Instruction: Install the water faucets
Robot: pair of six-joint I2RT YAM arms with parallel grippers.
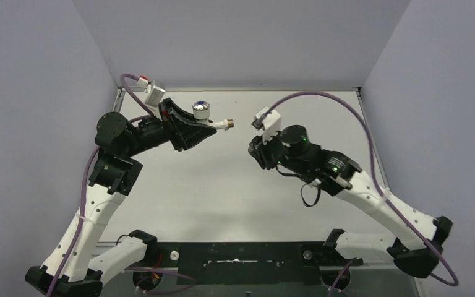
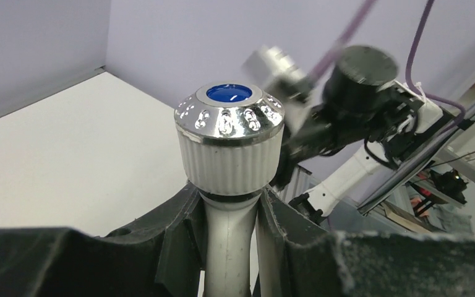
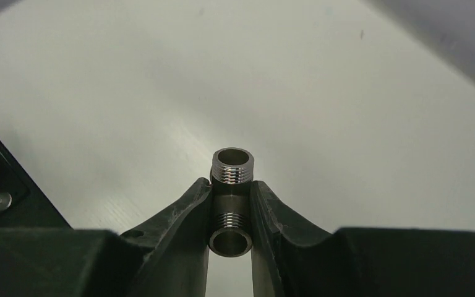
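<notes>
A white faucet (image 1: 201,111) with a chrome cap and blue top is gripped around its stem by my left gripper, which is shut. In the top view its brass threaded end (image 1: 229,124) points right, toward the other arm. My right gripper is shut on a metal threaded fitting (image 3: 232,161), with one threaded mouth standing above the fingers and another facing the camera. From above, the right gripper (image 1: 258,153) points away and the fitting is not discernible. A clear gap separates the faucet from the right gripper.
The white table (image 1: 222,198) lies bare beneath both arms. Grey walls (image 1: 433,111) enclose it at the sides and back. A dark base panel (image 1: 247,263) runs along the front. Purple cables (image 1: 321,94) loop over both arms.
</notes>
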